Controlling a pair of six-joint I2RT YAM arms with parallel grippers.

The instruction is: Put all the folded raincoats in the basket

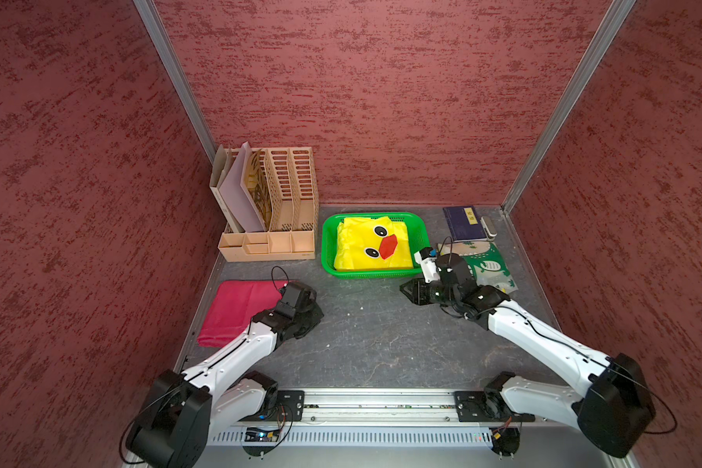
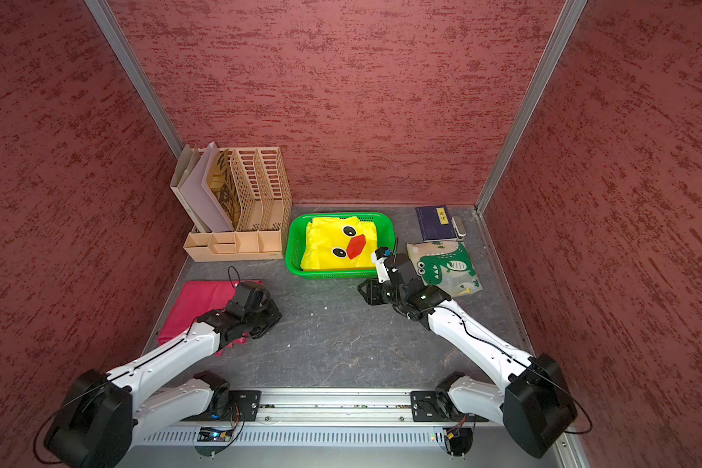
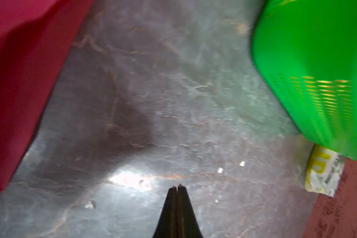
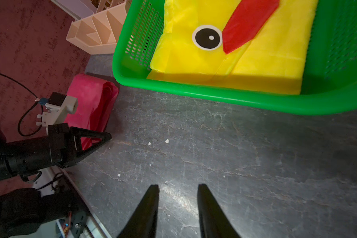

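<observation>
The green basket sits at back center with a folded yellow duck-faced cloth lying in it. A folded red raincoat lies on the left of the table. Beside its right edge, my left gripper is shut with nothing visible between its fingers, low over bare table. My right gripper hangs in front of the basket's right part, fingers apart and empty.
A wooden organizer with files stands back left. A green dinosaur-print item and a dark blue book lie right of the basket. The center front of the table is clear.
</observation>
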